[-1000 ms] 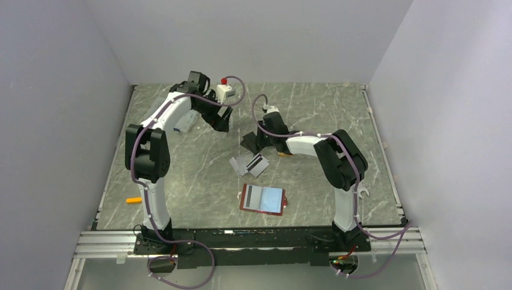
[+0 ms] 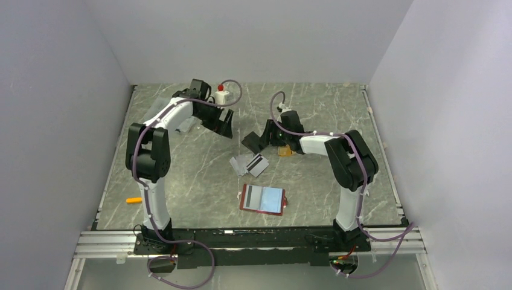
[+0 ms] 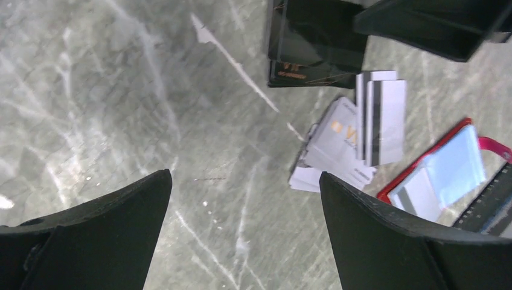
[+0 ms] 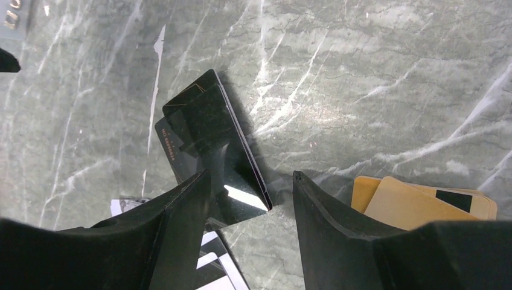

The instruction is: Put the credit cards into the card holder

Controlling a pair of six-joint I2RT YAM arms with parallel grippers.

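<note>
Black cards [image 4: 214, 157] lie stacked at the table's middle, with silver and white cards [image 2: 241, 165] below them in the top view. Gold cards [image 4: 416, 205] lie to their right, partly under my right arm. The open red card holder [image 2: 262, 199], with grey and blue inside, lies near the front edge. My left gripper is open above bare table, left of the black cards. My right gripper is open above the right end of the black cards, nothing held.
A clear case [image 2: 184, 125] lies at back left, partly hidden by the left arm. An orange object [image 2: 134, 200] is at front left. The back right of the table [image 2: 338, 106] is clear.
My right gripper has moved rightward from over the black cards. My left gripper shifted slightly down. The cards and holder look unchanged.
</note>
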